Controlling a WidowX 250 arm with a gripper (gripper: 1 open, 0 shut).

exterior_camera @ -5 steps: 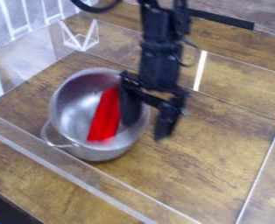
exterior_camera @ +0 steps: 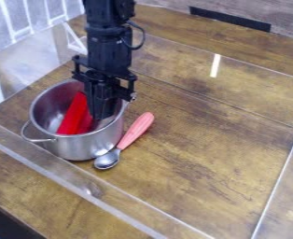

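Observation:
A steel pot (exterior_camera: 84, 143) with a wire handle stands at the left of the wooden table. A red object (exterior_camera: 75, 116) lies inside it. My black gripper (exterior_camera: 102, 110) is down at the pot's upper right part; its fingertips are hard to make out and whether it is open or shut is unclear. A spoon with a pink handle (exterior_camera: 135, 132) lies just right of the pot, its steel bowl toward the front.
The wooden table (exterior_camera: 217, 149) is clear to the right and at the back. Clear panels or edges border the work area at the left, front and right.
My gripper has moved left and the pot has shifted left with it, uncovering the spoon beside it.

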